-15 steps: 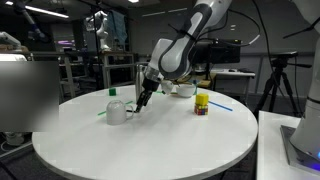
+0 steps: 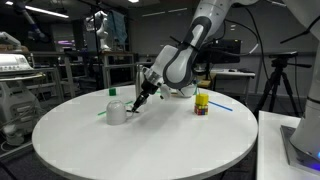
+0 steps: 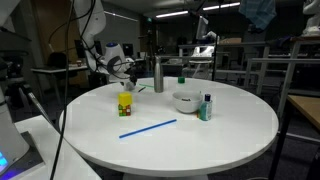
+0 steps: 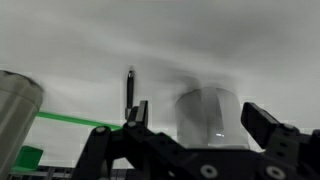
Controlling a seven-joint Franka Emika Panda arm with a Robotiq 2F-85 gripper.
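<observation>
A pale grey cup (image 2: 116, 112) stands on the white round table at the left in exterior view 1. My gripper is open, its two fingers (image 4: 138, 112) spread on either side of the cup as the wrist view sees it. From the side, the gripper (image 2: 139, 102) hangs low over the table just right of the cup, apparently not touching it. Seen from above, the cup (image 4: 210, 116) shows partly, its lower part hidden by the gripper. Beside the left finger lies a thin black pen (image 4: 130, 92).
A silver bottle (image 4: 16, 112), a green stick (image 4: 78, 122) and a green block (image 4: 28, 157) lie near the gripper. Farther off are a yellow object (image 3: 125, 103), a white bowl (image 3: 187, 102), a small bottle (image 3: 205, 108) and a blue stick (image 3: 147, 129). The front of the table is clear.
The arm has come down and its wrist leans more to the right, with the gripper staying close to the cup. The cup has not visibly moved.
</observation>
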